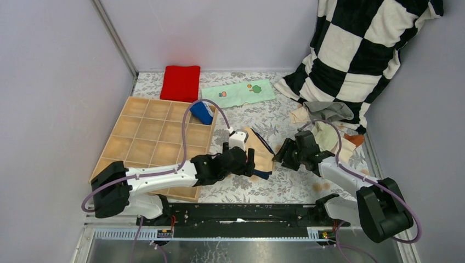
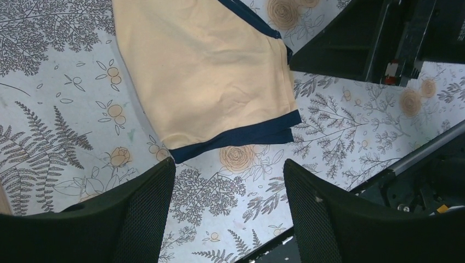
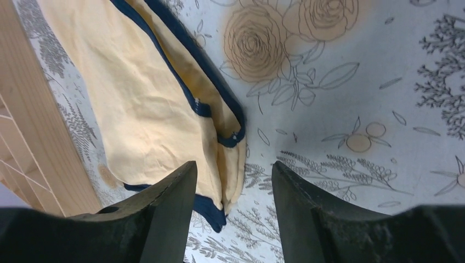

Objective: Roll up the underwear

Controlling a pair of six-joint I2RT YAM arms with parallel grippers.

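The underwear point(image 1: 262, 156) is peach with navy bands, folded into a flat strip on the patterned mat. In the left wrist view the underwear point(image 2: 208, 82) lies above my left gripper, which is open and empty, its fingers on either side of the navy end band. My right gripper stands open at the side edge of the underwear point(image 3: 142, 104); nothing is gripped, and its left finger overlaps the cloth in view. From above, the left gripper point(image 1: 250, 163) partly covers the lower left of the garment, and the right gripper point(image 1: 282, 159) is close to its right side.
A wooden divided box point(image 1: 147, 130) stands to the left, with a blue rolled cloth point(image 1: 202, 112) in one compartment. Behind are a red cloth point(image 1: 181, 83) and a green cloth point(image 1: 239, 94). Several crumpled cloths point(image 1: 329, 112) lie at the right, beside a checkered blanket point(image 1: 351, 44).
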